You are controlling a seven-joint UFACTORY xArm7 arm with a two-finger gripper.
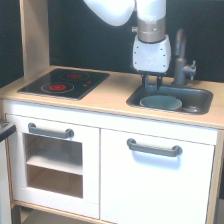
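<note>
A teal round pan or dish (161, 102) rests low inside the dark sink (196, 101); mostly its top shows, and the basin hides its lower part. My gripper (152, 86) points down from the white arm over the left part of the sink, just above and left of the teal piece's middle. Its dark fingers are small and blurred against the sink, so whether they touch the rim is unclear.
A grey tap (181, 62) rises behind the sink, close to the arm's right side. The black hob (66, 82) on the left is empty, with bare wooden counter (112, 93) between. Below are a left cabinet door (57, 160) and a right one (155, 185).
</note>
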